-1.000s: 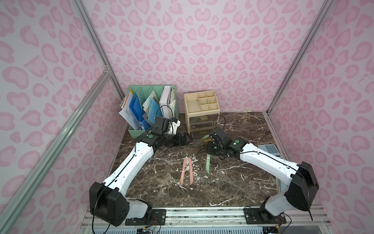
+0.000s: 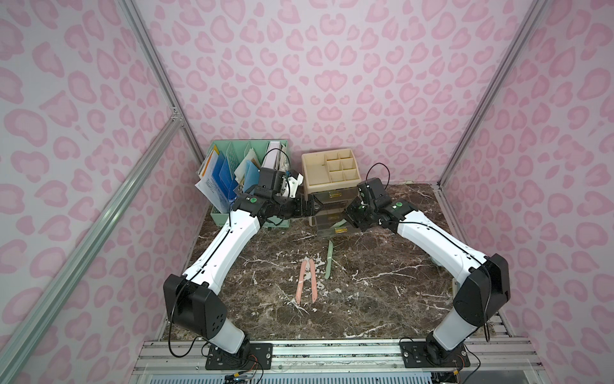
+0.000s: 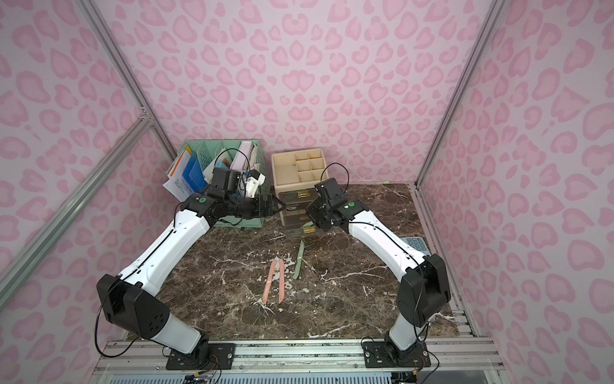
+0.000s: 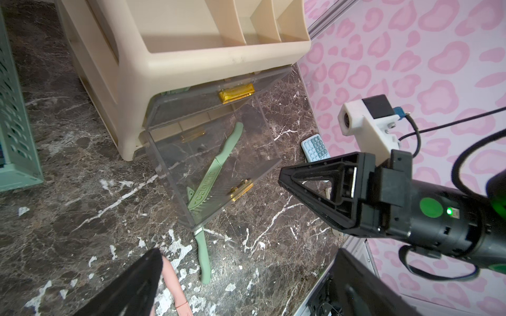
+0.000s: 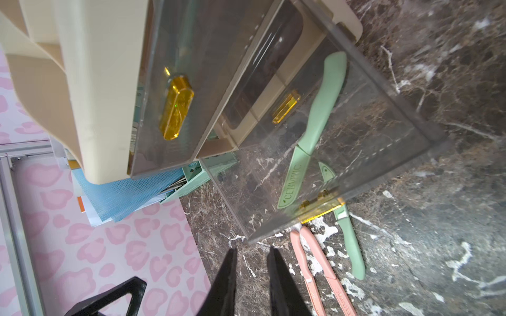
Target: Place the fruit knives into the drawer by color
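A green knife [image 5: 316,121] lies in the open clear lower drawer [image 4: 247,142] of the beige organiser. Another green knife [image 4: 203,258] is below and in front of the drawer, with two pink knives [image 2: 300,281] [image 2: 313,281] on the table to its left. My left gripper is open above the front of the organiser. My right gripper [image 2: 350,217] is at the drawer's right; its fingertips are close together in the left wrist view, and I cannot make out anything between them.
A green file box [image 2: 224,153] full of folders stands left of the organiser [image 2: 310,169]. A calculator [image 4: 315,148] lies at the right. The front table [image 2: 377,300] is mostly clear.
Both arms have risen. The front green knife, earlier at my right gripper, now appears apart from it, farther left and pointing toward the drawer.
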